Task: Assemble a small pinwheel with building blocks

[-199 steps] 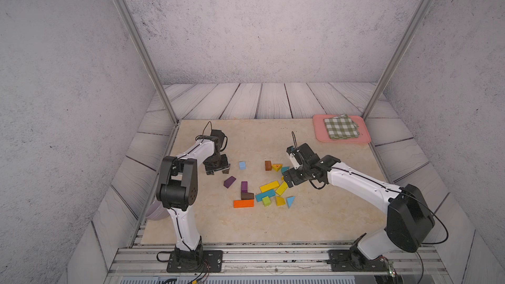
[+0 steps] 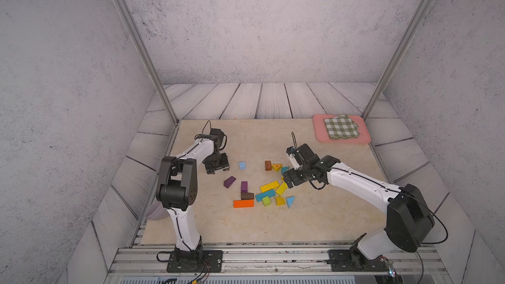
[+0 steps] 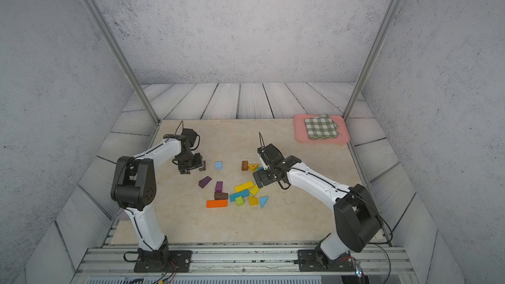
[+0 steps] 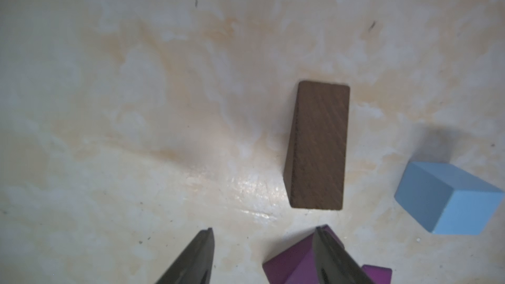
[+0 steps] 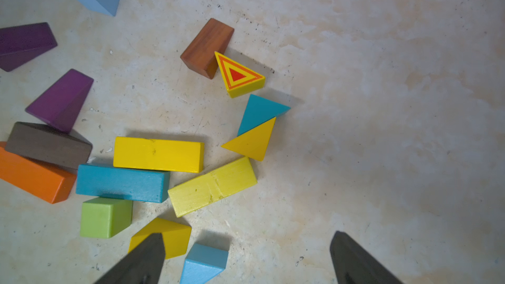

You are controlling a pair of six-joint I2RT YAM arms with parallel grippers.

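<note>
My left gripper stands part open above the table, its fingers (image 4: pixel 195 255) apart and holding nothing. Ahead of it in the left wrist view lies a dark brown block (image 4: pixel 321 147), with a light blue block (image 4: pixel 449 197) to its right. A purple block (image 4: pixel 302 260) shows beneath the right finger. My right gripper is wide open and empty. Its wrist view shows a yellow bar (image 5: pixel 157 153), a blue bar (image 5: pixel 122 183), a paler yellow bar (image 5: pixel 213 186), an orange bar (image 5: pixel 34 172) and a green cube (image 5: pixel 105 218).
A striped triangle (image 5: pixel 239 75) touches a reddish-brown block (image 5: pixel 207 47). Teal (image 5: pixel 260 110) and yellow (image 5: pixel 253 139) triangles touch each other. A pink tray (image 2: pixel 319 132) with a checked cloth (image 2: pixel 342 126) stands back right. The table's right side and front strip are otherwise clear.
My left gripper has shifted only slightly near the dark brown block. The right arm and the other blocks look unmoved.
</note>
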